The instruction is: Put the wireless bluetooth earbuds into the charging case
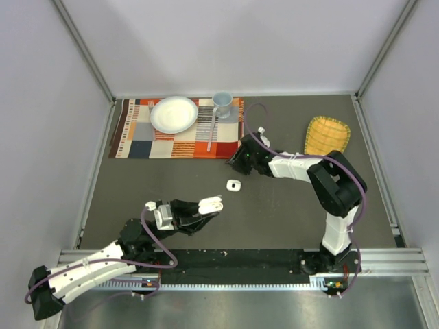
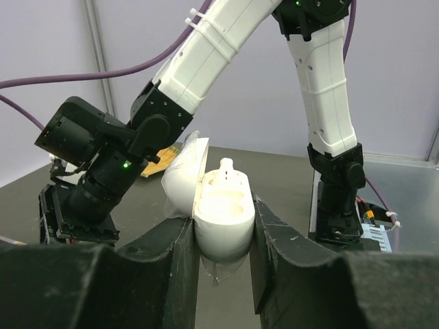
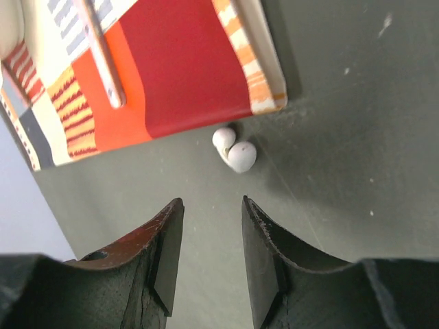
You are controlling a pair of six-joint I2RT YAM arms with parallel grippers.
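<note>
My left gripper (image 1: pixel 204 216) is shut on the white charging case (image 1: pixel 210 206), which stands upright with its lid open in the left wrist view (image 2: pixel 223 219). My right gripper points down, part open and empty, just short of one small white earbud (image 3: pixel 241 156) on the mat beside the placemat's edge. In the top view that gripper hides the earbud. A small white square piece (image 1: pixel 233 185) lies in the middle of the table.
The striped placemat (image 1: pixel 180 149) at the back holds a plate (image 1: pixel 173 114), a mug (image 1: pixel 222 103) and cutlery. A yellow pad (image 1: pixel 326 136) lies at the back right. The centre front of the table is clear.
</note>
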